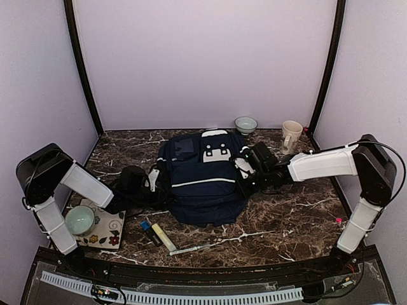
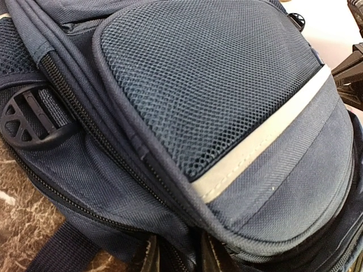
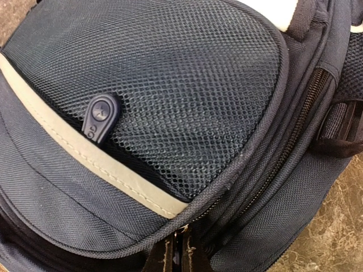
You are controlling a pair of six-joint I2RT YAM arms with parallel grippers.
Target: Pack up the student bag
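Observation:
The dark blue bag [image 1: 205, 168] lies on the marbled table, its light stripe running across the front. At its left front edge, my left gripper has its fingers apart, with the bag's dark fabric and a zip line [image 2: 176, 258] showing between them. On the bag's other side, my right gripper is shut at the zip, just below a small metal slider [image 3: 182, 229]. What lies between its fingers seems to be the zip pull, mostly hidden. A blue-capped dark marker [image 1: 151, 233], a yellowish stick [image 1: 164, 236] and a thin white pen [image 1: 189, 250] lie in front.
A pale green bowl [image 1: 79, 220] sits on a flowered board [image 1: 111, 236] at front left. Behind the bag stand another bowl [image 1: 245, 124] and a cream mug [image 1: 291, 135]. Bare table [image 1: 292, 222] spreads at the front right.

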